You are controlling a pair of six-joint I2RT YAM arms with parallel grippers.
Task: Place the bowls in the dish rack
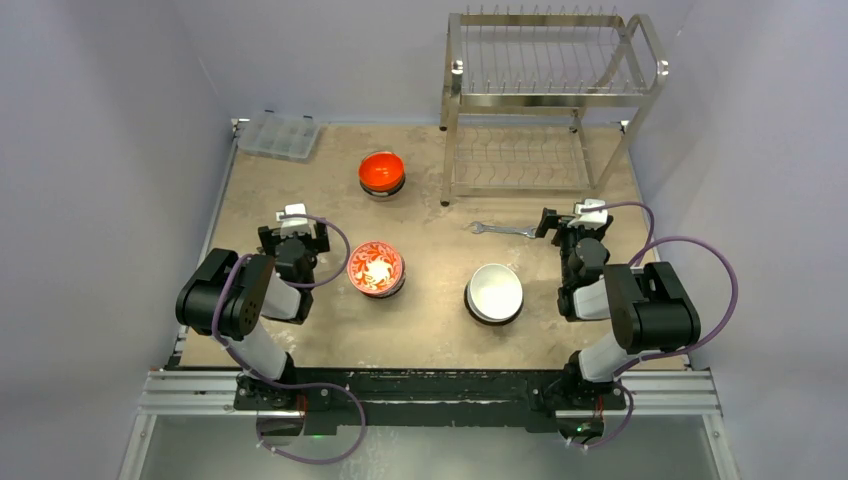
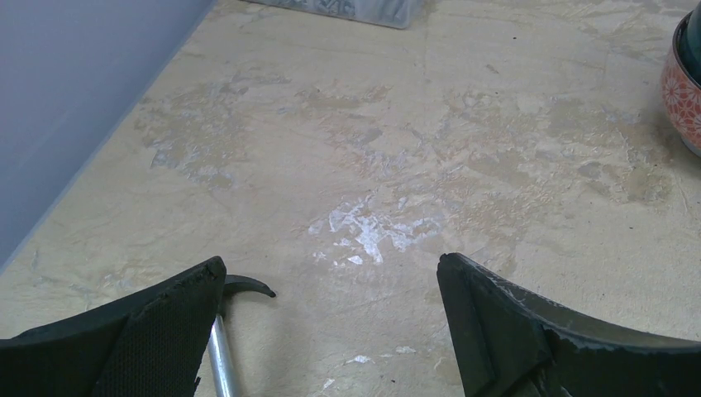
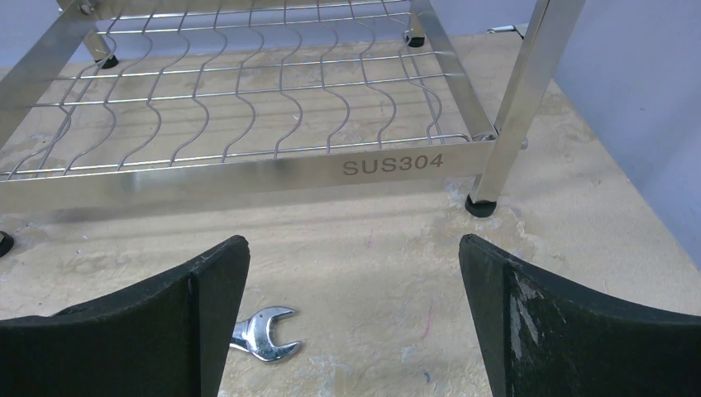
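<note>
Three separate stacks of bowls stand on the table in the top view: orange-red bowls (image 1: 382,171) at the back, red-and-white patterned bowls (image 1: 376,268) left of centre, and white bowls (image 1: 495,292) over a dark rim at front right. A two-tier metal dish rack (image 1: 550,100) rises at the back right; no bowls show in it. My left gripper (image 1: 293,236) is open at the left, nothing between its fingers. Also open and empty, my right gripper (image 1: 574,218) faces the lower tier (image 3: 248,169) of the rack. The patterned bowl (image 2: 684,98) shows at the left wrist view's right edge.
A wrench (image 1: 505,230) lies flat in front of the rack, close to the right gripper. Under the left gripper is a hammer (image 2: 221,347). A clear divided box (image 1: 280,136) sits at the back left corner. Bare table lies between the stacks.
</note>
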